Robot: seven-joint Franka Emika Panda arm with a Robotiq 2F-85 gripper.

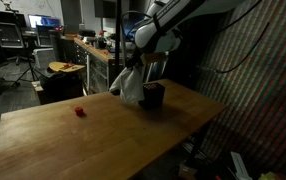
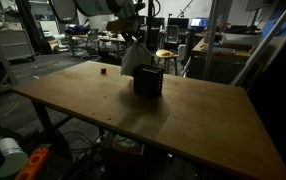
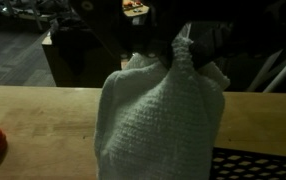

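A pale cloth (image 3: 158, 120) hangs from my gripper, which is shut on a bunched upper part of it. In the first exterior view the cloth (image 1: 131, 86) drapes down beside a black basket (image 1: 153, 95); in the second exterior view the cloth (image 2: 137, 60) appears behind the basket (image 2: 148, 81). Whether the cloth's lower end touches the table or the basket, I cannot tell. The wrist view shows the perforated basket (image 3: 253, 165) at lower right, partly covered by the cloth. My fingertips are dark and mostly hidden.
A small red object (image 1: 80, 112) lies on the wooden table (image 1: 63, 145), left of the cloth. The table's near and left areas are clear. Chairs and desks stand beyond the far edge.
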